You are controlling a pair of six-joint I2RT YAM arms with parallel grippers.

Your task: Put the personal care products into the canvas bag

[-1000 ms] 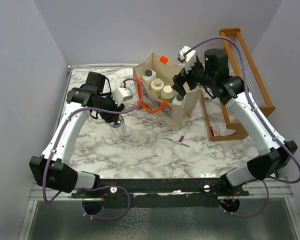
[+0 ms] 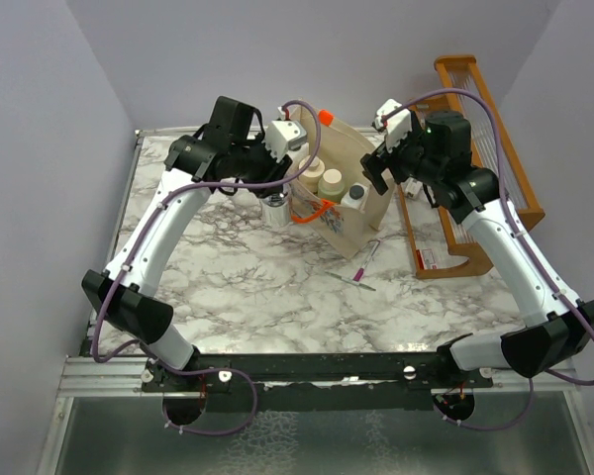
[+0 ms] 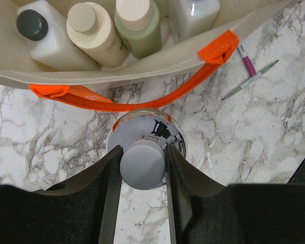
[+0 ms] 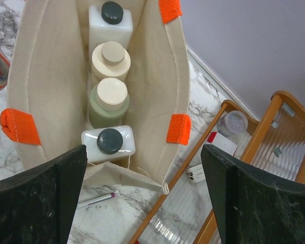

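The canvas bag (image 2: 353, 228) stands at the back centre with orange handles, holding several bottles, among them a green one (image 3: 141, 35), a cream one (image 4: 111, 66) and white ones with dark caps (image 4: 104, 145). My left gripper is shut on the cap of a shiny silver bottle (image 2: 276, 212), held just outside the bag's near left wall. My right gripper stands open above the bag's right end, with nothing seen between its fingers.
A wooden rack (image 2: 520, 178) with small items stands to the right of the bag. Two pens (image 2: 351, 282) lie on the marble table (image 2: 267, 307) before the bag; the front and left of the table are clear.
My left gripper has risen and moved toward the back right with the bottle, closer to the bag. The right arm has shifted slightly to the right.
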